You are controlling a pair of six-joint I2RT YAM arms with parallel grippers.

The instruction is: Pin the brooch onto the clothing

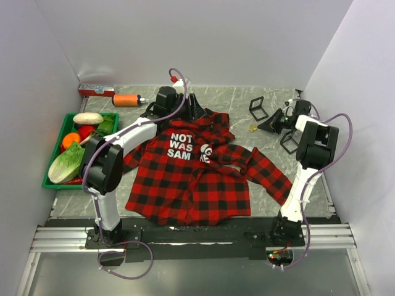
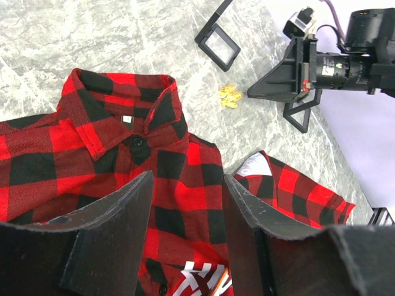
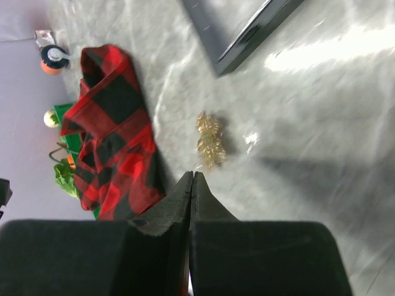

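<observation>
The gold brooch (image 3: 210, 140) lies on the grey marbled table, just beyond the tips of my right gripper. That gripper is shut, its fingers together and nothing between them. In the left wrist view a small gap of bare table separates the brooch (image 2: 230, 95) from the right fingertips. The red and black checked shirt (image 1: 166, 191) is spread out with its collar (image 2: 163, 105) at the far side. Over the collar area my left gripper stands open and empty, its fingers wide apart above the cloth.
A black open frame-like case (image 1: 257, 108) stands close to the brooch, and another black frame (image 1: 289, 142) lies under the right arm. At far left are a green basket (image 1: 47, 179) of vegetables and an orange bottle (image 1: 126, 100). Bare table lies between brooch and collar.
</observation>
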